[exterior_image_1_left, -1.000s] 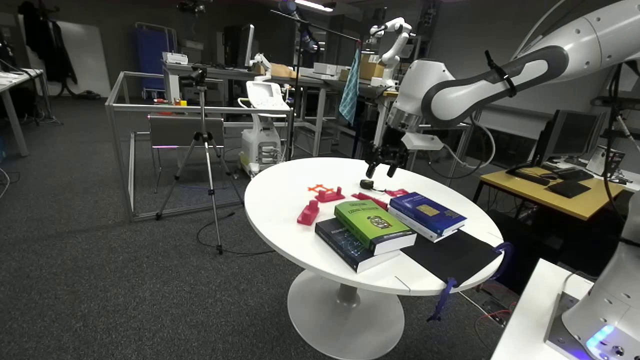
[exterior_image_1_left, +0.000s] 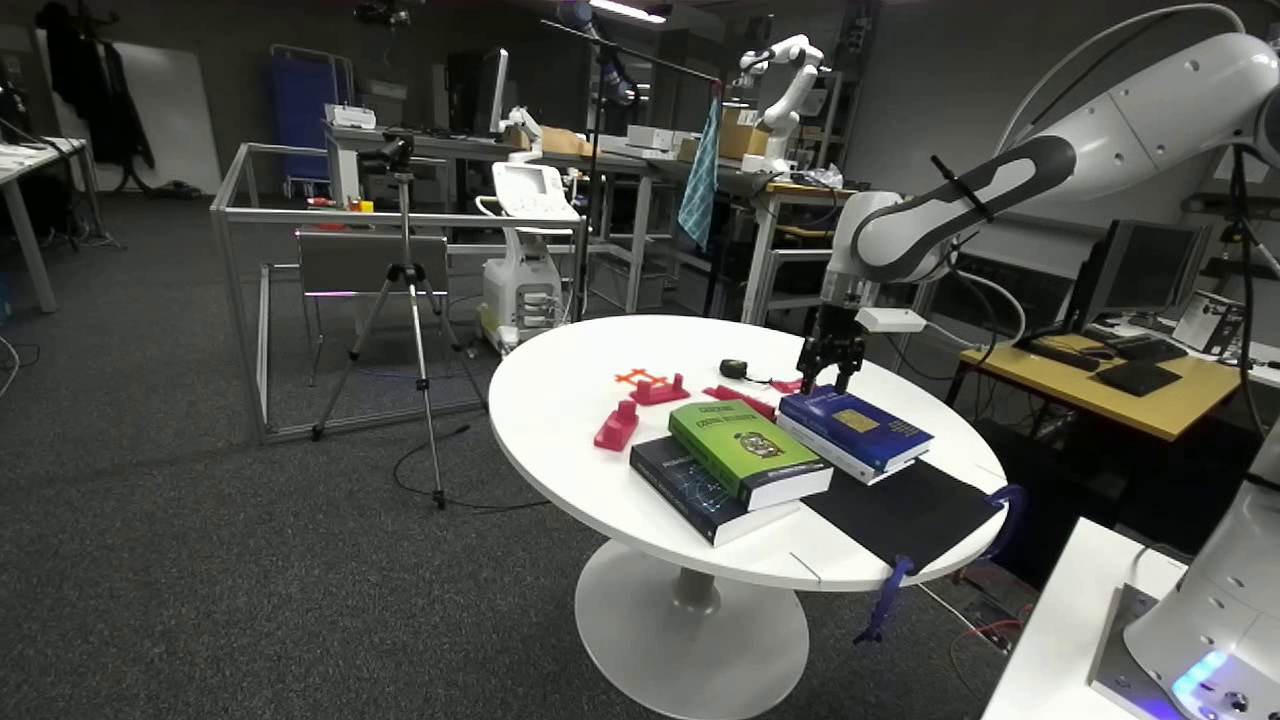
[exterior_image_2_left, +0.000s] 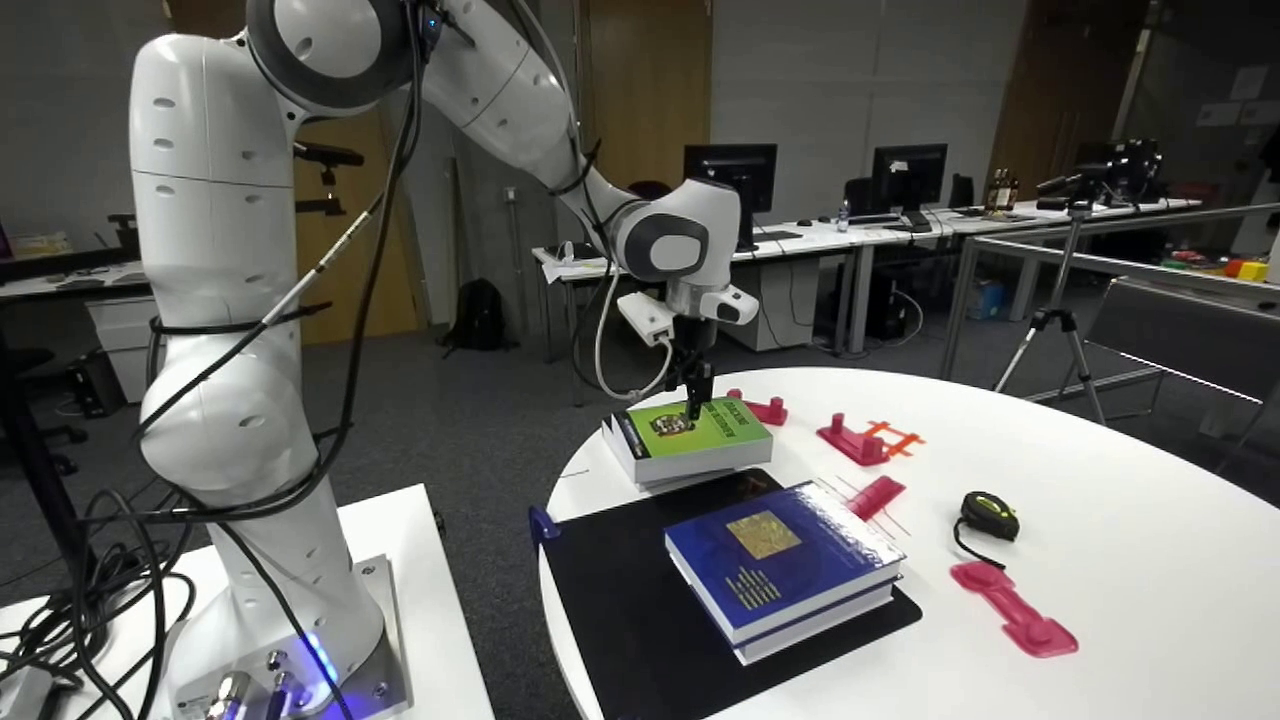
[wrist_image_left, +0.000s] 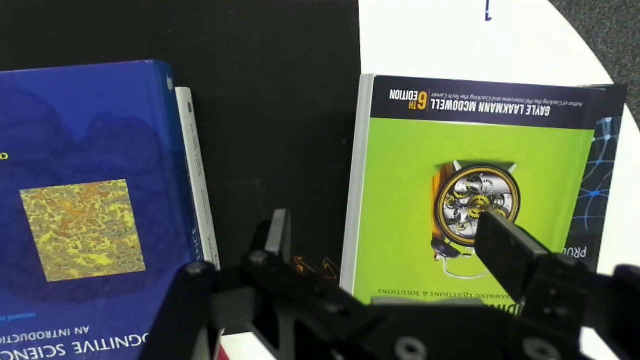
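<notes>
My gripper is open and points down, with nothing between its fingers. In the wrist view, one finger (wrist_image_left: 279, 235) shows over the dark gap between the book stacks and the other over the green book (wrist_image_left: 396, 198). That book lies on a dark book (exterior_image_1_left: 690, 486), its pale side facing the gap. A thick blue book (exterior_image_2_left: 768, 552) rests on a white book (wrist_image_left: 201, 180), both on the black mat (exterior_image_2_left: 612, 612). Exterior view 2 shows the gripper (exterior_image_2_left: 690, 402) at the green book's cover; its exact height is hard to tell.
Several pink-red parts (exterior_image_2_left: 1014, 608), an orange lattice piece (exterior_image_2_left: 894, 438) and a tape measure (exterior_image_2_left: 990, 515) are spread over the white round table (exterior_image_2_left: 1152, 588). Purple clamps (exterior_image_1_left: 888, 594) grip the table's rim by the mat. Open tabletop lies beyond the small parts.
In exterior view 1 my gripper has moved to the right and somewhat lower, and the wrist now stands more upright. The books and small parts have not moved.
</notes>
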